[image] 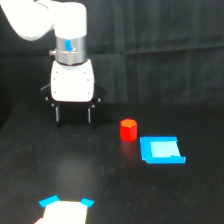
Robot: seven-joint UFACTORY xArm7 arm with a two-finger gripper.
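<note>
A small red block rests on the dark table, right of the centre line. To its lower right lies a pale square patch edged in blue tape. My gripper hangs pointing down to the left of the red block, clear of it. Its two dark fingers are spread apart, and only dark background shows between them.
At the bottom left, a cream-coloured surface with blue pieces at its corners is cut off by the frame's edge. Dark table lies bare across the middle and right foreground. A black curtain hangs behind.
</note>
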